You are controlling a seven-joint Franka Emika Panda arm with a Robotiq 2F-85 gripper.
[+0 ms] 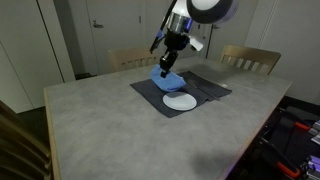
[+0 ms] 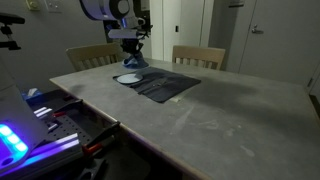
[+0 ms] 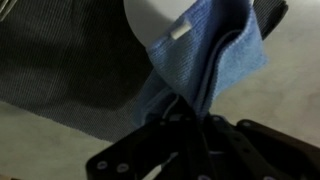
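Observation:
A blue cloth (image 1: pixel 168 80) hangs from my gripper (image 1: pixel 157 76), which is shut on it. In the wrist view the cloth (image 3: pixel 212 60) bunches between the fingers and spreads upward, with a small pale tag on it. The white plate (image 1: pixel 180 101) lies bare on a dark placemat (image 1: pixel 152 96), just in front of the cloth in exterior view 1. Exterior view 2 has the cloth (image 2: pixel 135 62) above the far side of the plate (image 2: pixel 129 78). Whether the cloth's lower edge touches the mat cannot be told. The fingertips are mostly hidden by cloth and shadow.
Dark cutlery-like items lie on the mat beside the plate, too small to make out. Wooden chairs (image 2: pixel 200 58) stand along the far table edge. The pale table (image 1: pixel 100 130) is clear over its wide left part in exterior view 1.

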